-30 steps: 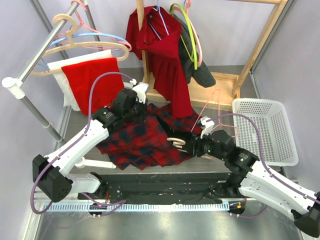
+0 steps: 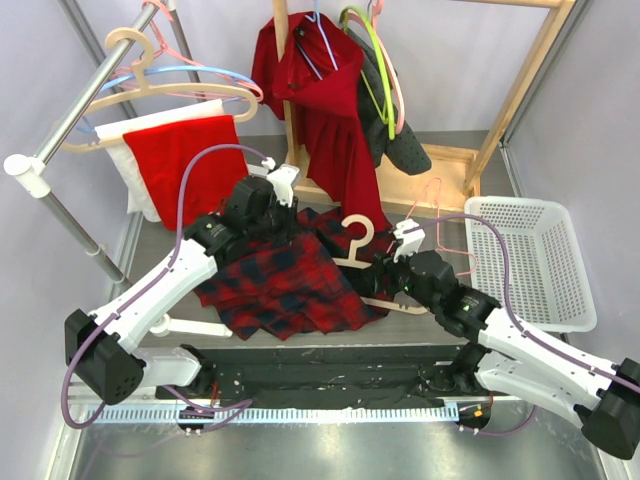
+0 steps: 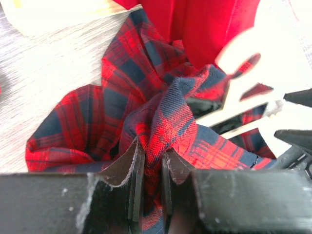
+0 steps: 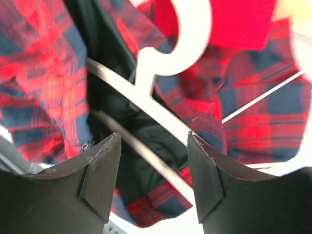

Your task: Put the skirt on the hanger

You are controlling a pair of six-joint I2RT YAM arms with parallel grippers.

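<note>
The plaid skirt (image 2: 270,290) lies spread on the floor in red and navy; my left gripper is shut on a gathered fold of it at its upper middle. A beige hanger (image 2: 360,240) lies across the skirt's dark open waist, its hook pointing up in the top view; in the right wrist view its hook (image 4: 190,46) and two bars show among the cloth. My right gripper stands part open above the lower bar, with nothing visibly held between its fingers.
A white basket (image 2: 580,265) sits at the right, with thin pink hangers beside it. A rail of hangers and cloths (image 2: 185,160) stands at the left. A wooden rack (image 2: 530,70) with hung garments is behind.
The beige hanger's hook has swung upward and stands higher in the top view. The right gripper has shifted slightly back from its earlier spots; the left arm is nearly unchanged.
</note>
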